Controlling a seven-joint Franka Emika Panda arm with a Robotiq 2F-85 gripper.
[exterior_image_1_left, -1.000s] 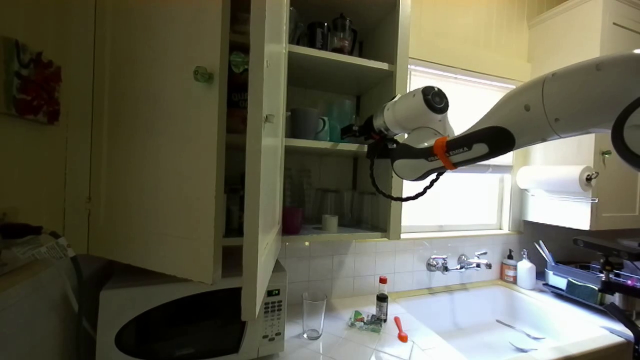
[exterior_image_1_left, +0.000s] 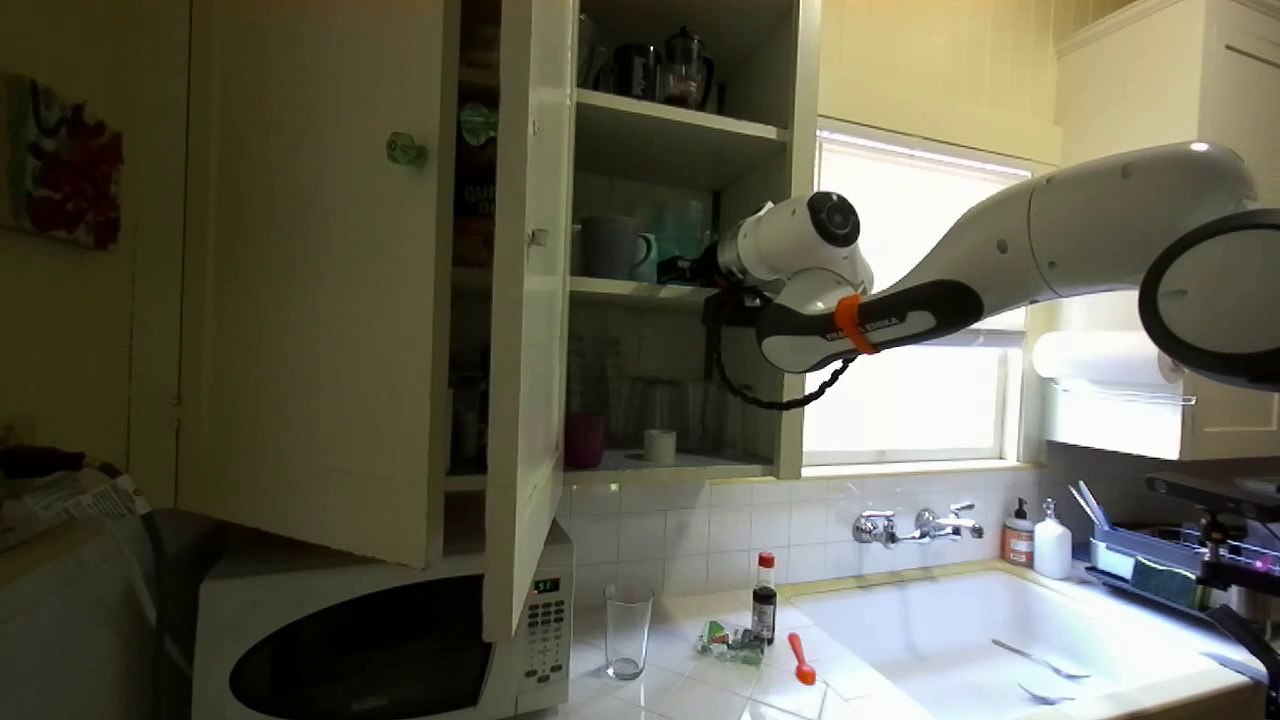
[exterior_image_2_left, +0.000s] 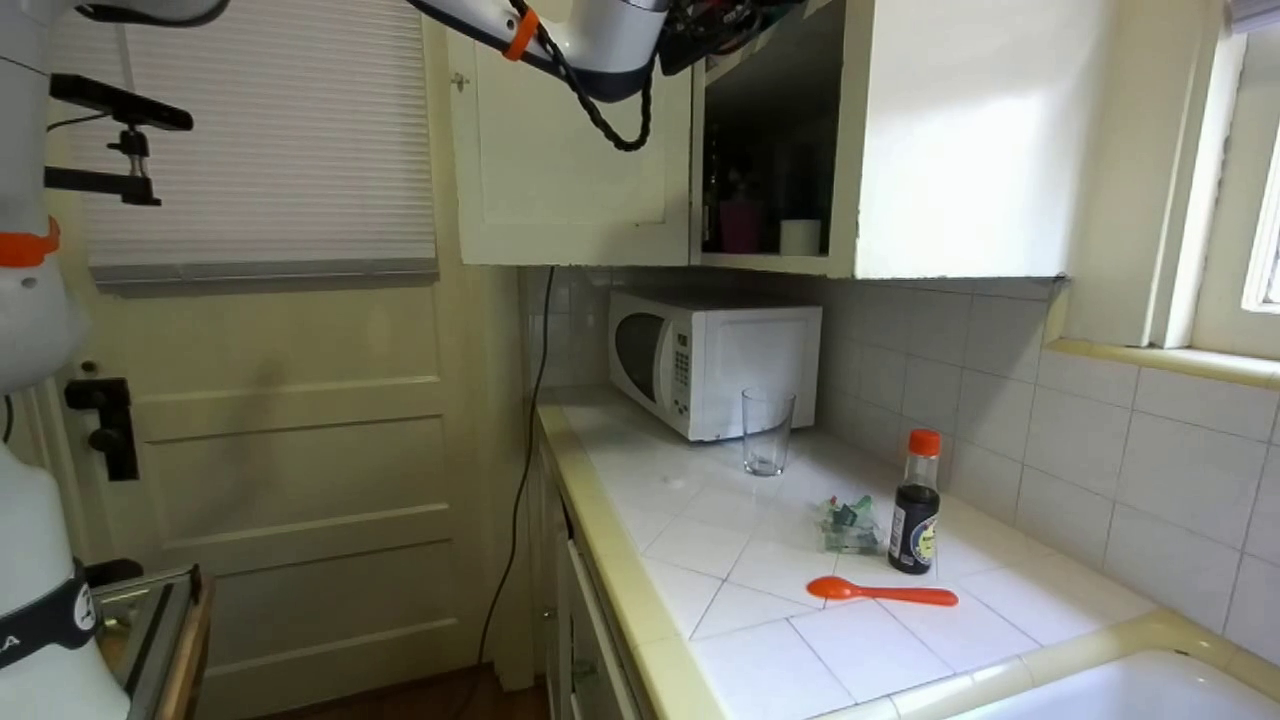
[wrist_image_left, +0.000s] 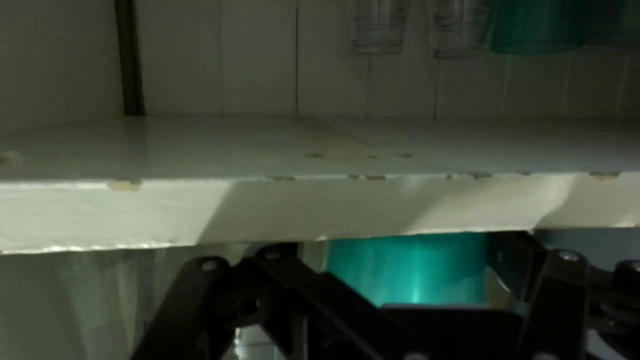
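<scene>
A teal cup (exterior_image_1_left: 685, 224) stands on the middle cupboard shelf, just right of a grey mug (exterior_image_1_left: 609, 246) with a pale blue handle. My gripper (exterior_image_1_left: 675, 271) reaches in at the shelf's front edge, low in front of the teal cup. Seen from the wrist, which appears upside down, the gripper is open with its dark fingers (wrist_image_left: 273, 258) spread to either side of the teal cup (wrist_image_left: 408, 264). Gaps show between cup and fingers; whether either touches is hard to tell in the dark. In exterior view 2 the fingertips are hidden.
The shelf edge (wrist_image_left: 336, 207) lies close beneath my fingers. An open cupboard door (exterior_image_1_left: 528, 300) stands to the left. Clear glasses and a white cup (exterior_image_1_left: 660, 445) occupy the lower shelf. On the counter are a glass (exterior_image_2_left: 765, 432), a sauce bottle (exterior_image_2_left: 915, 510) and a red spoon (exterior_image_2_left: 882, 592).
The arm has moved left and slightly down, bringing my gripper further into the cupboard, in front of the teal cup. The cup has not visibly moved.
</scene>
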